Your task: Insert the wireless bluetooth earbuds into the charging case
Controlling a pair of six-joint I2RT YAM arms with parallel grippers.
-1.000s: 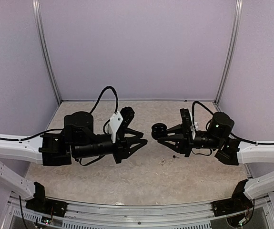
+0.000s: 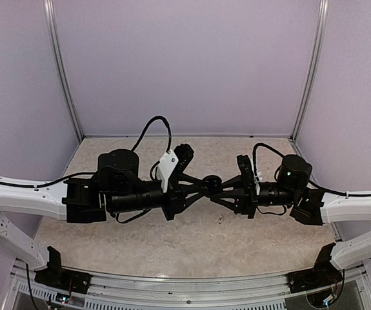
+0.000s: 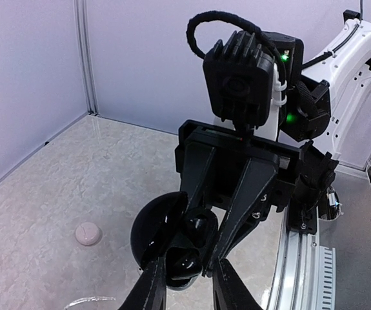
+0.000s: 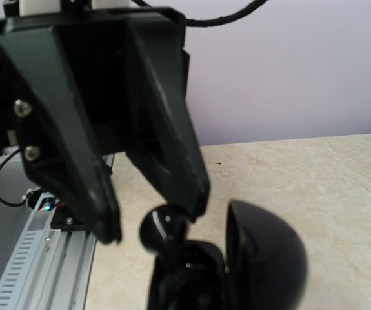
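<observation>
The black charging case, its rounded lid raised, sits in my right gripper, which is shut on it. In the right wrist view the lid shows at the bottom, while that gripper's own fingers are out of sight. A glossy dark earbud sticks up from the case there. My left gripper is part open, its fingertips beside the case. Its fingers straddle the space just above the earbud; contact cannot be told. In the left wrist view glossy black shapes fill the case's inside, hard to tell apart.
A pale pink disc lies on the table, with a clear curved object nearer the camera. In the top view a small ring-like item lies below the grippers. Most of the tabletop is bare.
My left gripper has moved right, closing the gap to the case. The right gripper, with the case, has shifted slightly left and now covers a small dark item seen on the table before.
</observation>
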